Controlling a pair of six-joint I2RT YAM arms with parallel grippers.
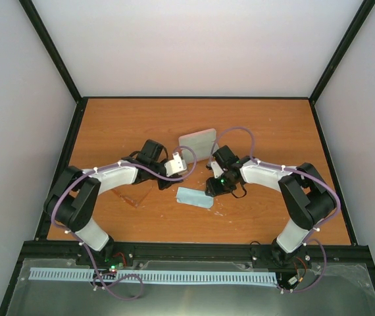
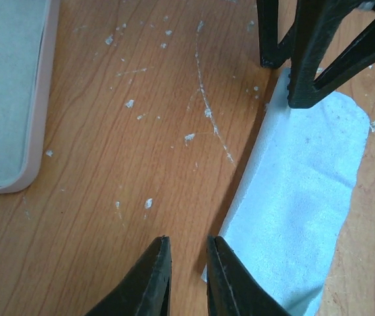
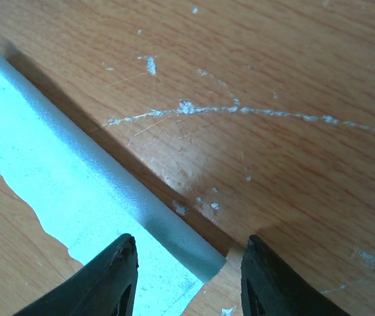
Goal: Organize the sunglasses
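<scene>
A pale blue cloth point(image 1: 191, 197) with a thick rolled-looking edge lies on the table between the arms, also filling much of the left wrist view point(image 2: 293, 191) and right wrist view point(image 3: 89, 191). My left gripper is above the cloth's near end, part open with nothing seen between its fingertips. My right gripper is part open over the other end of that edge, the cloth's corner between and below its fingertips; whether they touch it is unclear. No sunglasses are clearly visible.
An open pale case point(image 1: 197, 146) lies behind the cloth, its pink rim showing in the left wrist view. An orange translucent item point(image 1: 132, 195) lies under the left arm. The back and sides of the wooden table point(image 1: 128, 118) are clear.
</scene>
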